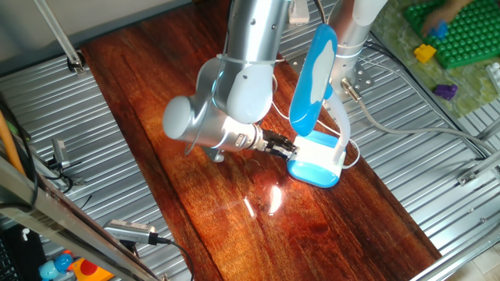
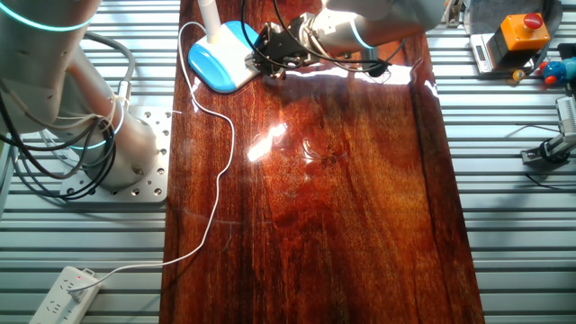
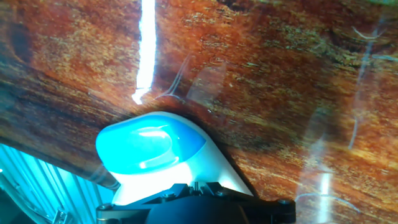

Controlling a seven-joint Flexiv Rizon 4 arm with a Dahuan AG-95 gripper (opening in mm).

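A blue-and-white desk lamp stands on the wooden table, its base [image 1: 314,173] flat on the wood and its long head [image 1: 314,78] raised above it. The base is brightly lit. My gripper [image 1: 294,150] is low beside the base, with its tips at the near edge in exterior view 1. Exterior view 2 has the gripper [image 2: 255,63] at the right side of the lamp base [image 2: 216,70]. In the wrist view the fingertips of my gripper meet over the white part of the base [image 3: 146,148], with nothing visible between them. Whether they touch the base cannot be told.
A white cord [image 2: 219,180] runs from the lamp along the table to a power strip [image 2: 63,297]. Most of the wooden tabletop [image 2: 315,234] is bare. A camera [image 1: 130,232] stands by the table's edge. Off to the side lies a green building plate [image 1: 469,35].
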